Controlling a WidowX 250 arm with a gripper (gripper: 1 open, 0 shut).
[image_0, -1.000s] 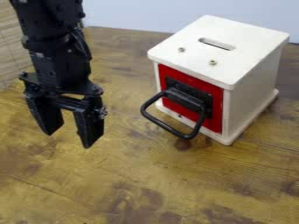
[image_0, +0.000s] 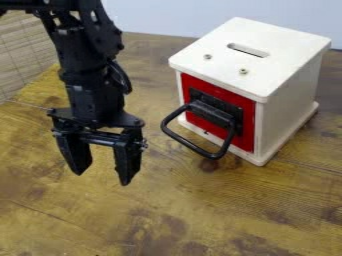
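My black gripper (image_0: 99, 160) hangs open above the wooden table at the left, its two fingers apart with nothing between them. To its right stands a white wooden box (image_0: 262, 51) with a slot and two small screws on top. Its front has a red panel (image_0: 243, 108) with a black fitting and a black looped handle (image_0: 198, 146) that sticks out toward the gripper, which is apart from it.
The wooden tabletop (image_0: 174, 220) is clear in the foreground. A woven mat (image_0: 20, 60) shows at the far left behind the arm, and a white wall runs along the back.
The gripper has moved to the right, closer to the box's handle, over the last second. The box has stayed where it was.
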